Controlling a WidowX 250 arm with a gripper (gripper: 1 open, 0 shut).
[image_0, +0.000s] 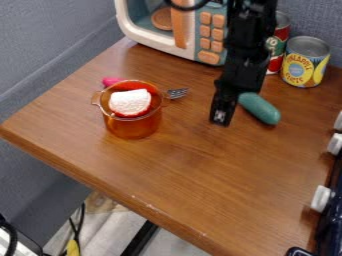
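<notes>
My black gripper (222, 114) hangs low over the wooden table (174, 175), right of the orange pot (123, 122), which holds a white item with red beneath (130, 101). A teal, elongated object (263, 112) lies just behind and right of the gripper. A fork (177, 93) lies between the pot and gripper. Whether the fingers are open or shut is unclear.
A toy microwave (170, 28) and cans (306, 64) stand at the back. A pink object (111, 82) lies behind the pot. A dark appliance with white knobs (329, 220) lines the right edge. The front table area is clear.
</notes>
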